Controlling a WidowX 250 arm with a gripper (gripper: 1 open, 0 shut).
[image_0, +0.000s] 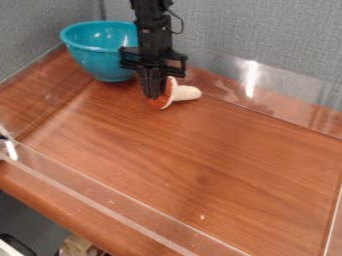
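My black gripper (152, 84) hangs at the upper middle of the camera view, its fingers low over the table beside a turquoise bowl (88, 48) at the back left. Just right of the fingertips lies an orange-and-white object (183, 93) on the wooden table (201, 180), a pale tapered part pointing right. The gripper looks shut; whether it touches that object I cannot tell.
Grey walls close off the back and left, with a clear strip (287, 108) along the table's back edge. The front and right of the table are clear.
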